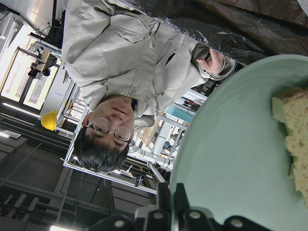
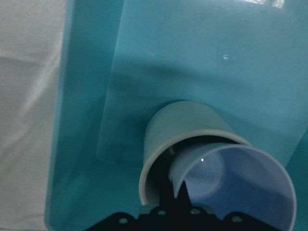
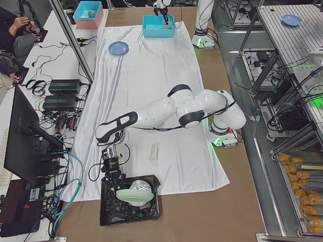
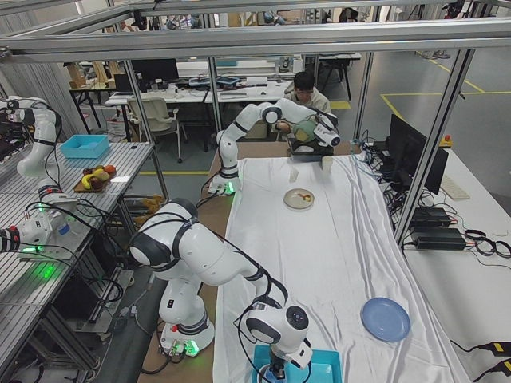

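My left gripper is shut on the rim of a pale green plate (image 1: 226, 134), tilted over a black bin lined with dark plastic (image 3: 108, 212). Bread (image 1: 293, 139) is on the plate in the left wrist view; crumpled foil (image 3: 143, 185) lies in the bin behind it. My right gripper is down in a teal bin (image 2: 82, 120), at the rim of a bluish cup (image 2: 245, 187) that lies inside a pale cup (image 2: 183, 120); it looks shut on that rim.
A blue plate (image 4: 386, 319) and a beige plate (image 4: 298, 199) with scraps lie on the white cloth (image 3: 151, 65). A person (image 1: 110, 125) sits beyond the black bin. The middle of the cloth has free room.
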